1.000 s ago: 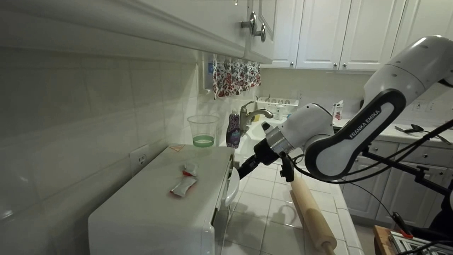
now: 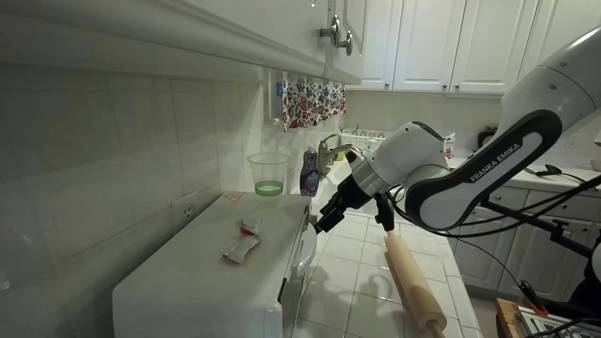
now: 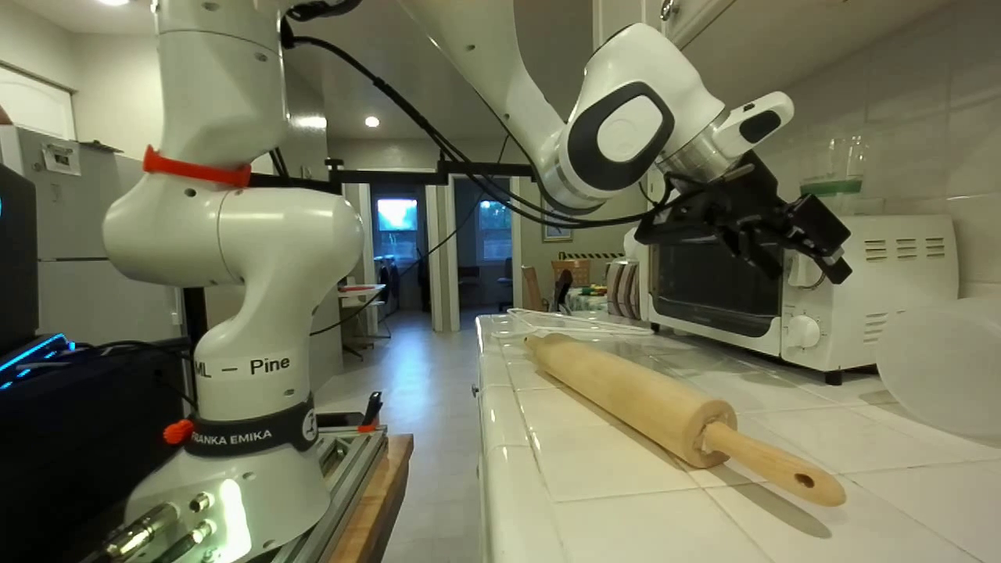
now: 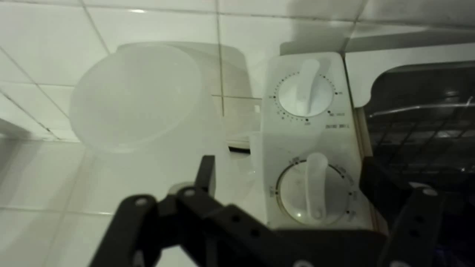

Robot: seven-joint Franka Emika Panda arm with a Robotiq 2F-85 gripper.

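My gripper stands open in front of the white toaster oven's control panel (image 4: pixel 269 133). Between its spread fingers, in the wrist view, appears the lower knob (image 4: pixel 315 189), with nothing gripped. The upper knob (image 4: pixel 306 94) lies beyond the fingertips. In exterior view 2 the gripper (image 3: pixel 798 267) hangs before the knob end of the toaster oven (image 3: pixel 901 310), partly covering the upper knob. From exterior view 1, the black fingers (image 2: pixel 332 217) are close to the oven door handle (image 2: pixel 307 250); contact cannot be made out.
A wooden rolling pin (image 3: pixel 629 389) lies along the tiled counter. A translucent round lid (image 4: pixel 136 95) leans beside the oven. On the oven top rest two small packets (image 2: pixel 242 249) and a clear cup (image 2: pixel 269 172) with a green band. Cabinets hang above.
The gripper has risen slightly and turned, and the arm's upper link has shifted up. The toaster oven and its packets appear nudged very slightly toward the camera.
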